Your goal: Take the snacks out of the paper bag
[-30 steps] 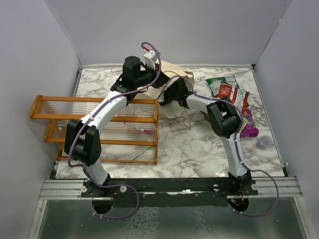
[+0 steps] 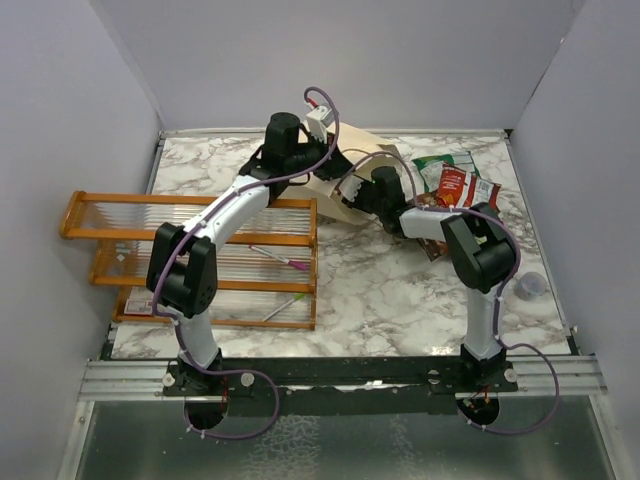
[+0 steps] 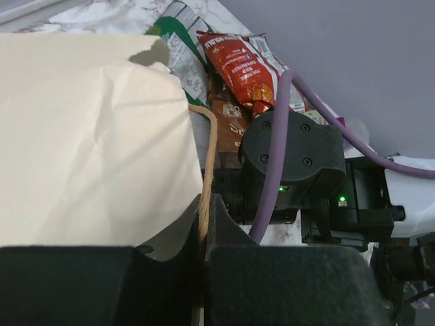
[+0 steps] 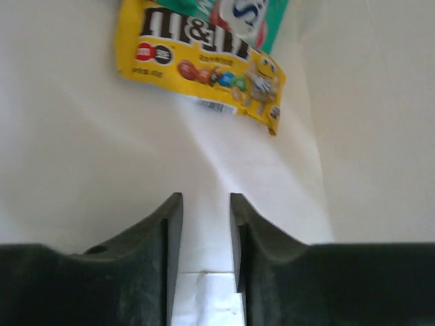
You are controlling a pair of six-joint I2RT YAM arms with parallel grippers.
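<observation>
The cream paper bag [image 3: 95,149] lies at the back centre. My left gripper [image 2: 340,155] is shut at its upper edge, with the bag's thin twisted handle [image 3: 212,136] running up from its fingers [image 3: 163,272]. My right gripper is at the bag's opening, part open, with nothing visible between its fingertips. Inside, a yellow M&M's pack [image 4: 204,75] and a green pack [image 4: 241,17] lie beyond the fingertips. Outside, a green pack [image 2: 435,168], a red pack [image 2: 460,187] and a brown pack [image 3: 230,119] lie to the right.
A wooden rack [image 2: 215,285] with shelves takes up the left of the table. A clear cup [image 2: 532,285] stands at the far right. The front centre of the table is bare.
My right gripper closed inside the paper bag and caught neither the yellow M&M's pack nor the green one. The right arm has drawn toward the front right, away from deeper in the bag. My left gripper has shifted slightly right with the bag's upper part.
</observation>
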